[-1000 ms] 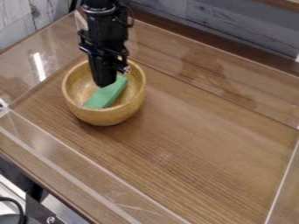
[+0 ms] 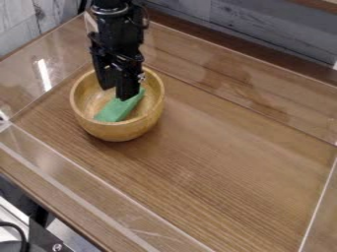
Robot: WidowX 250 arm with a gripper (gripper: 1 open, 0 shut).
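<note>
A round tan bowl [image 2: 144,126] sits on the left part of the wooden table, with a green object [image 2: 116,111] lying inside it. My black gripper [image 2: 113,77] hangs over the back of the bowl, pointing down, open, with nothing visible between its fingers. The arm rises out of view at the top and hides part of the bowl's rear.
The wooden tabletop [image 2: 224,167] is clear to the right and in front of the bowl. Its edges run along the back right and the left, and a black cable [image 2: 11,236] lies off the table at the lower left.
My gripper has opened over the bowl. The bowl and the green object look unmoved.
</note>
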